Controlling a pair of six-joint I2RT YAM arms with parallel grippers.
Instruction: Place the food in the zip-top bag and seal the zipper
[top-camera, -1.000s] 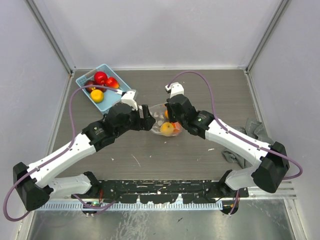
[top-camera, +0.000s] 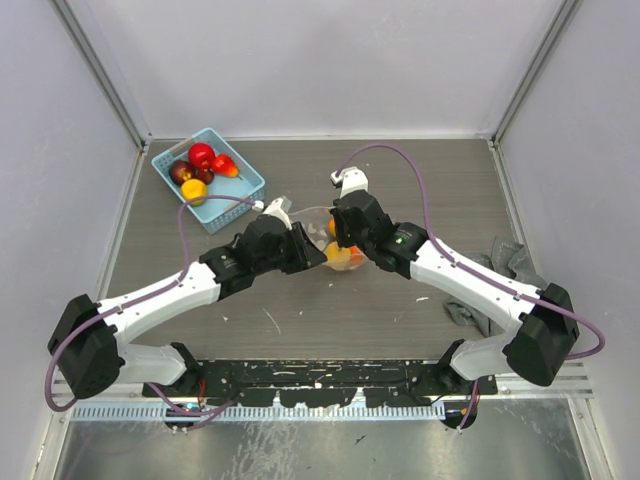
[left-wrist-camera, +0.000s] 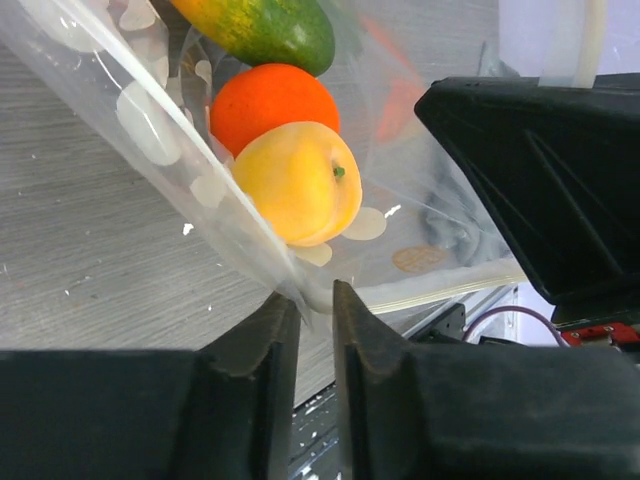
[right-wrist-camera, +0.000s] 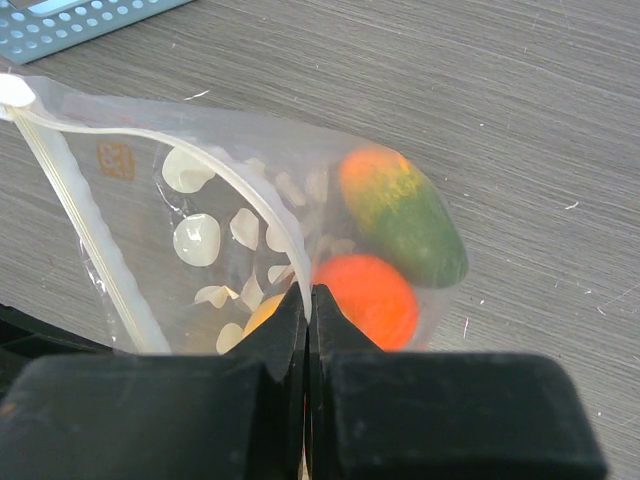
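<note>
The clear zip-top bag (right-wrist-camera: 135, 225) stands with its mouth spread. Inside are a yellow peach-like fruit (left-wrist-camera: 300, 185), an orange-red round one (left-wrist-camera: 270, 105) and a green-and-orange mango-like fruit (right-wrist-camera: 405, 215). My right gripper is shut on the bag's rim on one side of the mouth. At the near side of the bag, my left gripper is part open, its fingers close together with a narrow gap. The bag's rim corner reaches down between those fingertips; whether they touch it I cannot tell.
A light blue basket (top-camera: 225, 212) at the back left holds several fruits and vegetables, among them a red tomato (top-camera: 201, 155) and a yellow fruit (top-camera: 194, 190). A grey cloth (top-camera: 512, 262) lies at the right. The front table is mostly clear.
My left gripper has turned and moved right and slightly toward the front, reaching the bag's near rim. Its fingers have come closer together. The right arm and the bag look unmoved.
</note>
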